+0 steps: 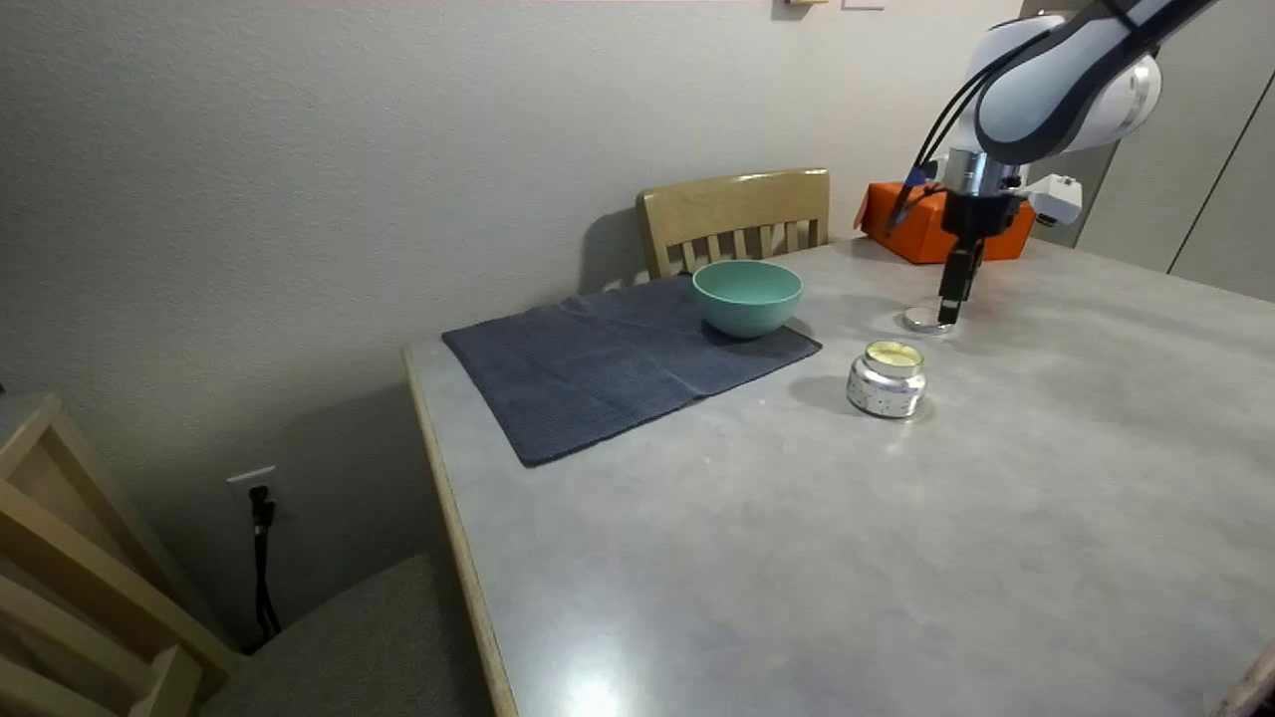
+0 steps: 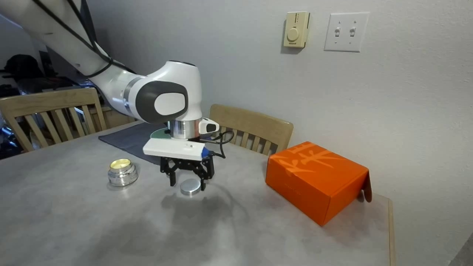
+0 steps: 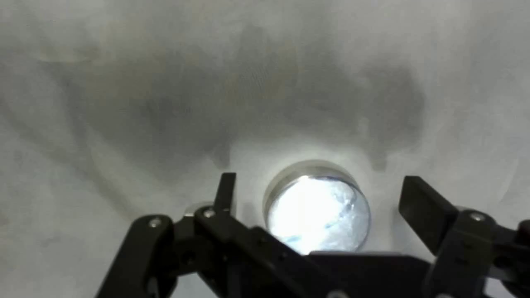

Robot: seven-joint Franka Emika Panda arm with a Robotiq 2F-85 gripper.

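Observation:
A round silver lid (image 2: 190, 186) lies flat on the grey table. Above it hangs my gripper (image 2: 188, 186), open, its two black fingers apart. In the wrist view the shiny lid (image 3: 320, 216) sits in the gap between the fingertips, touching neither; my gripper straddles it. The first exterior view shows the lid (image 1: 925, 321) partly behind a finger of my gripper (image 1: 950, 313). A silver jar candle (image 1: 887, 382) with pale yellow wax stands uncovered nearer that camera; the second exterior view has this candle (image 2: 122, 173) left of my gripper.
A teal bowl (image 1: 748, 299) sits on a dark blue cloth (image 1: 598, 370). An orange box (image 2: 317, 177) stands near the table's end. Wooden chairs (image 1: 735, 215) stand along the edge. Much of the table (image 1: 861, 562) is bare.

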